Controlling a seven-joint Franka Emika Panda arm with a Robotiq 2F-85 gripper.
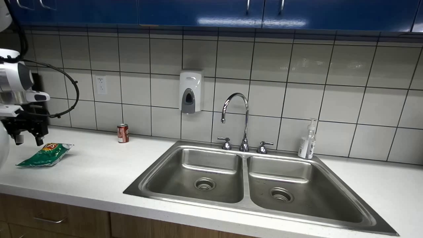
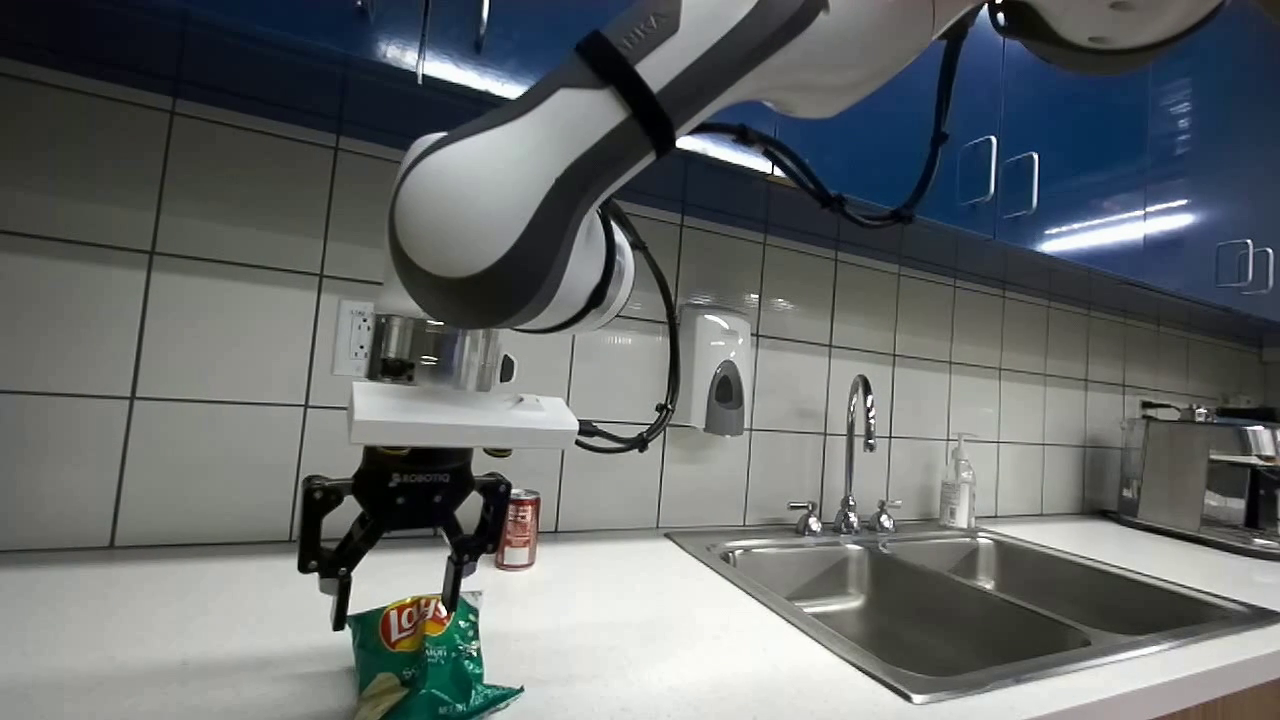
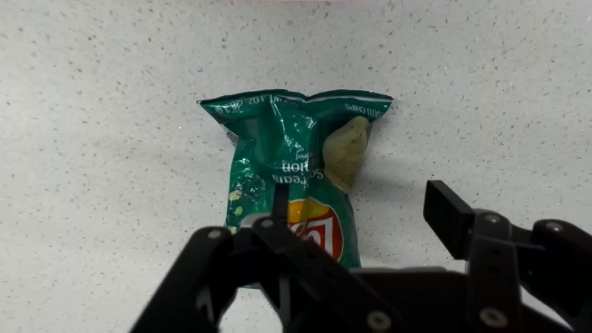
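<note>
A green Lay's chip bag (image 1: 49, 155) lies on the counter at the left of exterior view 1. In the wrist view the same bag (image 3: 277, 144) shows its printing upside down, its lower part hidden behind one finger. My gripper (image 2: 396, 606) stands open, pointing down, with its fingertips apart and nothing held. From exterior view 2 it looks to be just above the bag (image 2: 434, 672), toward the bag's logo end. One finger overlaps the bag in the wrist view, while the other finger (image 3: 444, 219) shows over bare counter to the right.
A red soda can (image 1: 123, 133) stands by the tiled wall. To the right is a double steel sink (image 1: 245, 174) with a tall faucet (image 1: 246, 119) and a soap bottle (image 1: 307, 142). A soap dispenser (image 1: 191, 92) hangs on the wall. Counter between bag and sink is clear except for the soda can at the back.
</note>
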